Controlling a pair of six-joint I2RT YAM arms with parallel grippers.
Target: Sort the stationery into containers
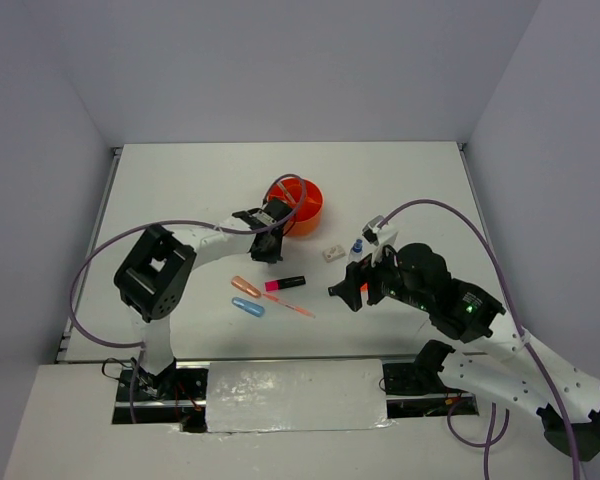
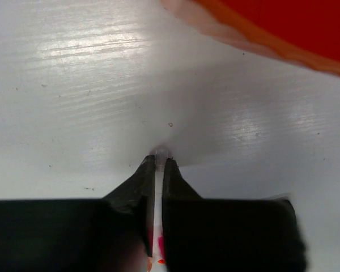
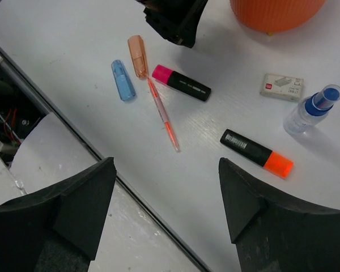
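The left gripper is shut, with a small clear thing (image 2: 162, 153) showing at its fingertips; most of it is hidden. It hangs low in front of the orange container (image 1: 303, 222), beyond the pink-capped marker (image 1: 285, 284). An orange highlighter (image 3: 137, 56), a blue highlighter (image 3: 123, 80) and a red pen (image 3: 164, 115) lie close to that marker. An orange-capped black marker (image 3: 256, 153) lies farther right, near an eraser (image 3: 282, 86) and a clear bottle with a blue collar (image 3: 313, 110). Above the table, my right gripper stands open, its fingers apart around nothing.
In the top view something stands inside the orange container. Bare white table (image 1: 390, 180) stretches behind and right of it. The front table edge (image 3: 158, 221) runs below the right gripper.
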